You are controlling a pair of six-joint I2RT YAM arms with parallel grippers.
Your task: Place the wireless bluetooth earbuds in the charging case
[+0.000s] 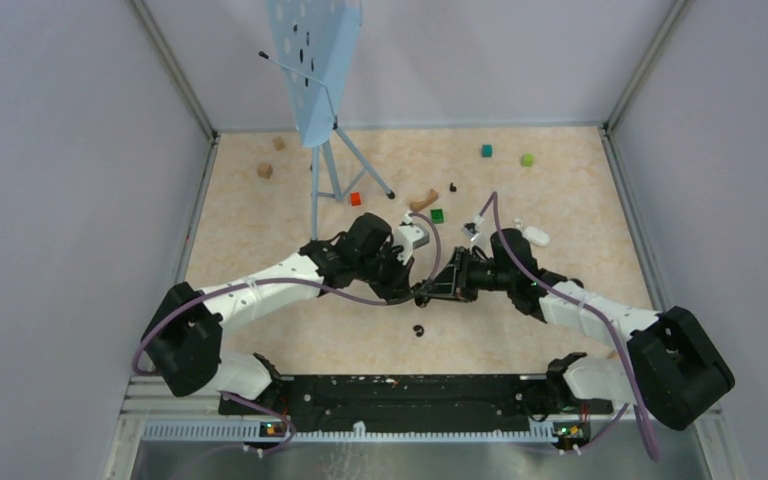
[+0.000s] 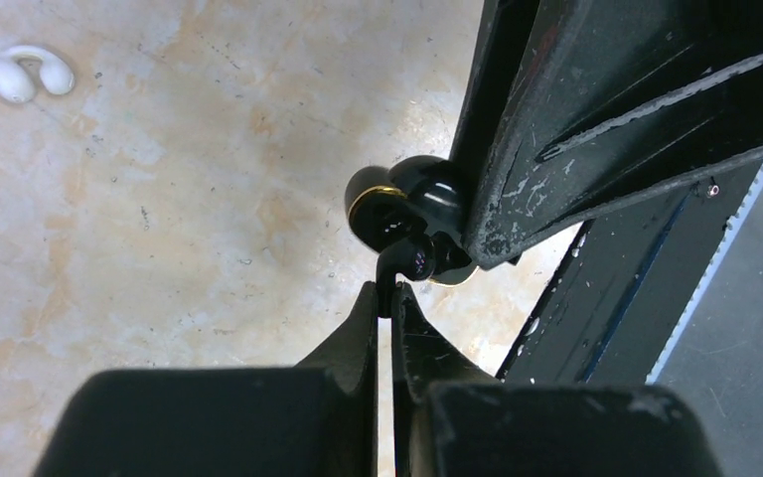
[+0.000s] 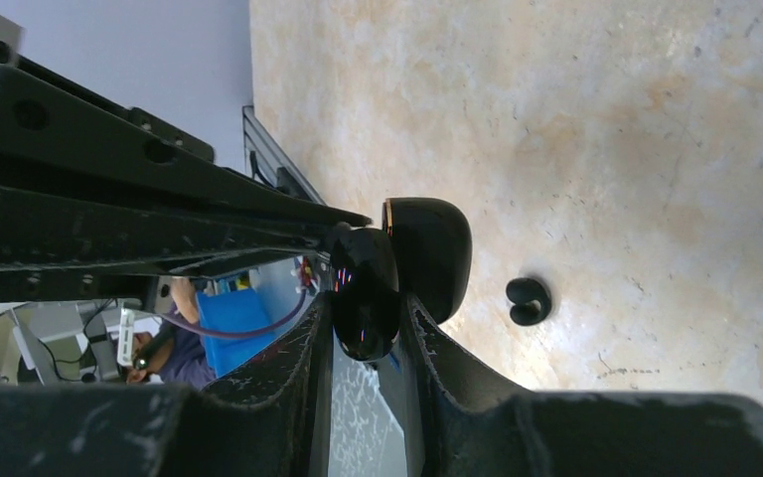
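My right gripper is shut on the glossy black charging case (image 3: pixel 435 253), holding it above the table with its lid open. My left gripper is shut at the case's mouth. Between its fingertips is the thin stem of a black earbud (image 2: pixel 414 258), whose head overlaps the open case (image 2: pixel 378 214) in the left wrist view. Whether that earbud touches a slot, I cannot tell. A second small black earbud (image 3: pixel 530 301) lies on the table below, also visible in the top view as a dark spot (image 1: pixel 419 330).
A white curved item (image 2: pixel 32 75) lies apart on the table. Farther back are a green block (image 1: pixel 437 215), a red block (image 1: pixel 355 199), a tan piece (image 1: pixel 424 200) and a blue stand (image 1: pixel 320 185). The table's front middle is mostly clear.
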